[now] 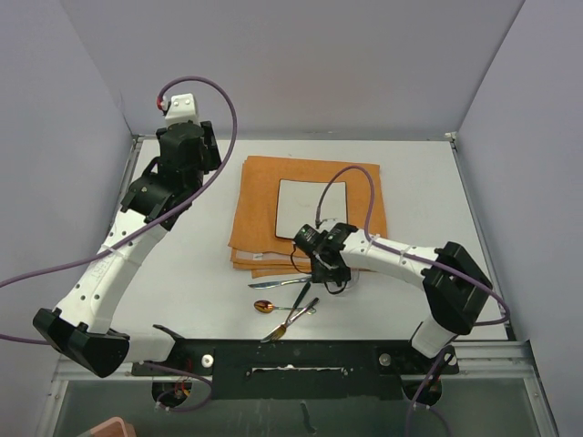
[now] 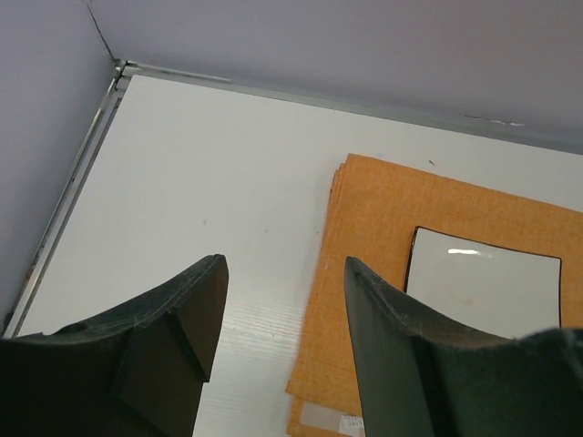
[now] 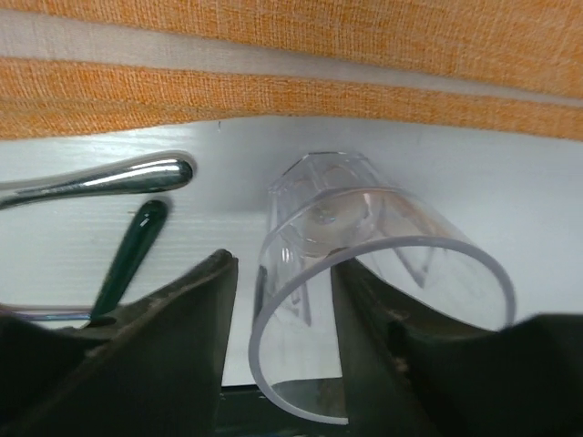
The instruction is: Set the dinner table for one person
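A clear plastic cup (image 3: 383,241) fills much of the right wrist view, its rim towards the camera. My right gripper is open over it, one finger beside the near-left wall and the other over the mouth, with that wall between them; contact cannot be told. A white square plate (image 1: 305,205) sits on the orange placemat (image 1: 260,196). Before the mat lie a knife (image 1: 278,283), a spoon (image 1: 264,307) and a fork (image 1: 276,335), beside a dark handle (image 1: 301,292). High at the table's left, my left gripper stands open and empty.
The white table (image 1: 182,264) is clear on the left and, past the right arm, on the right. A dark bar (image 1: 282,373) runs along the front edge. Grey walls enclose the back and sides.
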